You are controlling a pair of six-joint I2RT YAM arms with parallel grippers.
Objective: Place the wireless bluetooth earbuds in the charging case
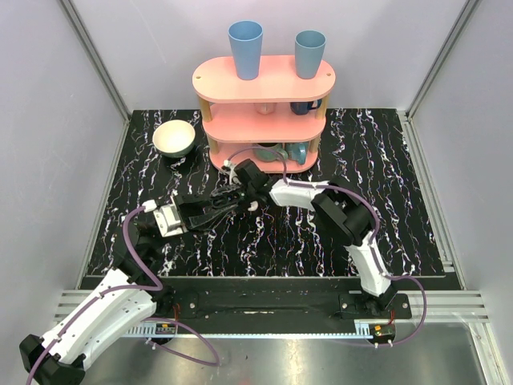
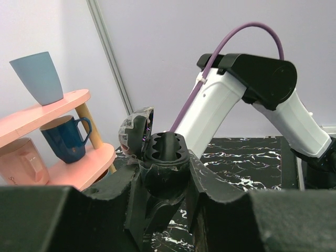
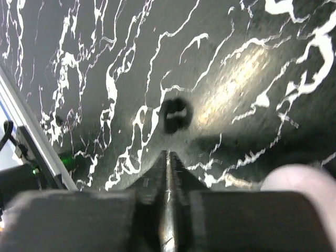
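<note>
My left gripper is shut on a dark object seen close up in the left wrist view, likely the charging case, though partly hidden by the gripper's own fingers, with my right arm behind it. My right gripper points down over the marble table (image 3: 79,79); its blurred fingertips lie close together, and how far open they are is hard to tell. A small dark object (image 3: 173,115), apparently an earbud, lies just beyond them. A pale rounded object (image 3: 296,184) sits at the lower right of that view.
A pink shelf (image 1: 263,76) with cups and mugs stands at the back centre. A cream bowl (image 1: 173,138) is at the back left. The table's right side is mostly clear.
</note>
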